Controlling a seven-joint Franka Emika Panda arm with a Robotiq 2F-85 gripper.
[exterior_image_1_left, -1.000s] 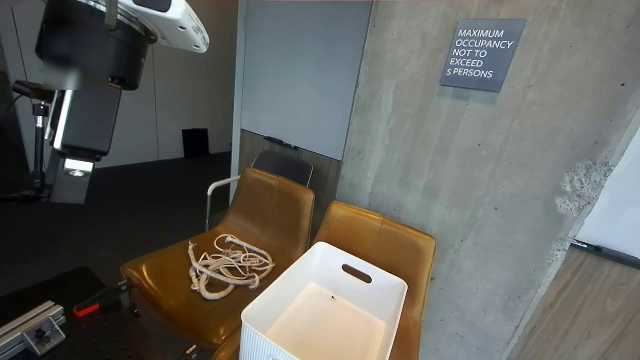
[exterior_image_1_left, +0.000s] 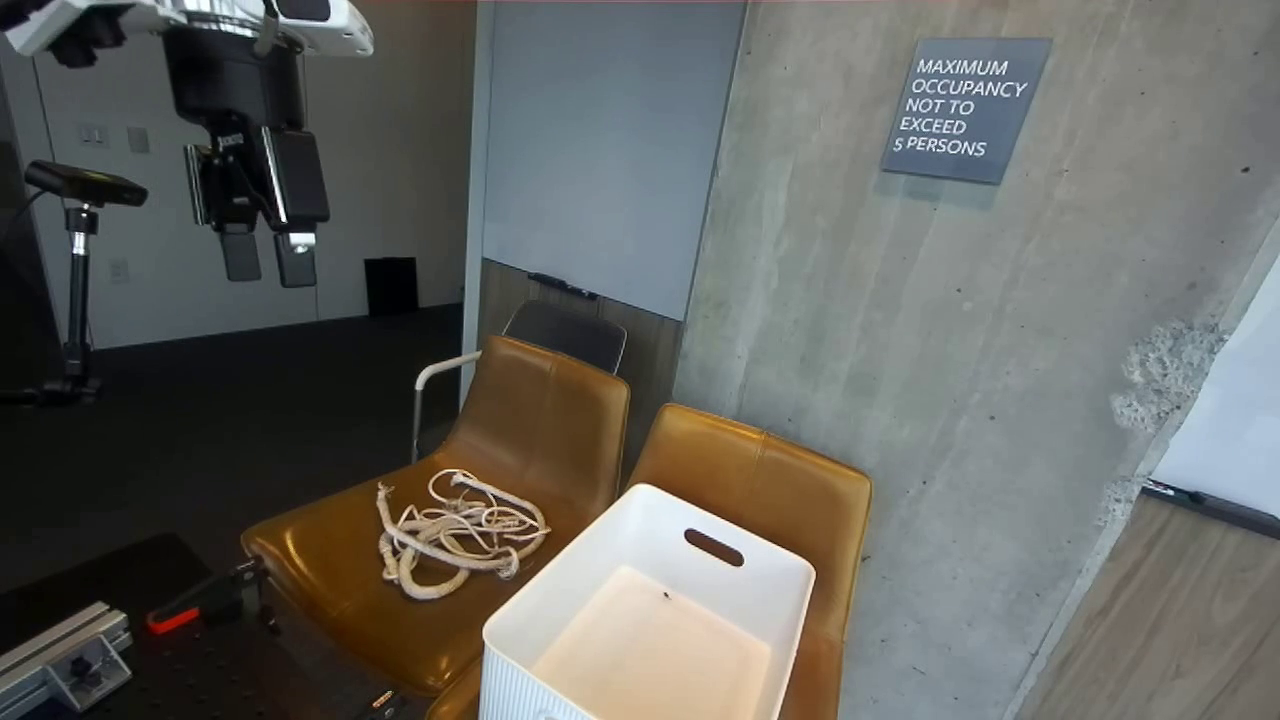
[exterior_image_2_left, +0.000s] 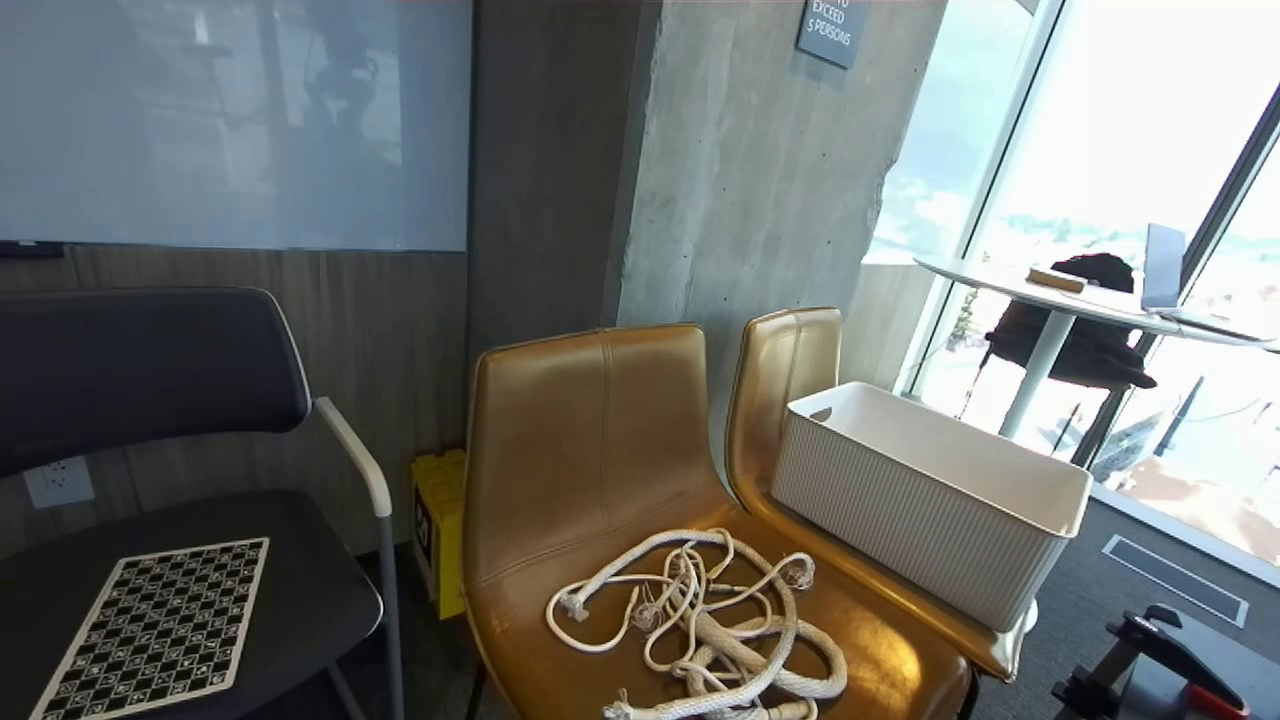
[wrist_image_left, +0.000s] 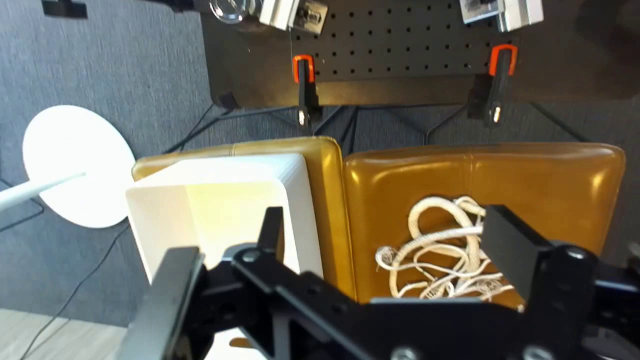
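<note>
A tangled heap of cream rope (exterior_image_1_left: 462, 534) lies on the seat of one brown leather chair (exterior_image_1_left: 324, 564). On the neighbouring chair stands a white ribbed bin (exterior_image_2_left: 912, 504), which looks empty in exterior view 1. My gripper (exterior_image_1_left: 271, 270) hangs high above the seats, well clear of rope and bin. In the wrist view the gripper is open, its fingers wide apart with nothing held. The right finger covers part of the rope (wrist_image_left: 441, 246) there, and the left one overlaps the bin (wrist_image_left: 306, 222).
A black perforated table (wrist_image_left: 384, 51) with orange-tipped clamps (wrist_image_left: 501, 66) borders the chairs. A dark chair with a checkered board (exterior_image_2_left: 162, 630) stands beside them. Behind rises a concrete pillar (exterior_image_1_left: 960, 336). The air above the seats is free.
The arm has moved away from exterior view 1's camera and turned, so the gripper looks smaller, farther right and higher, with both fingers showing. Rope and bin have stayed put.
</note>
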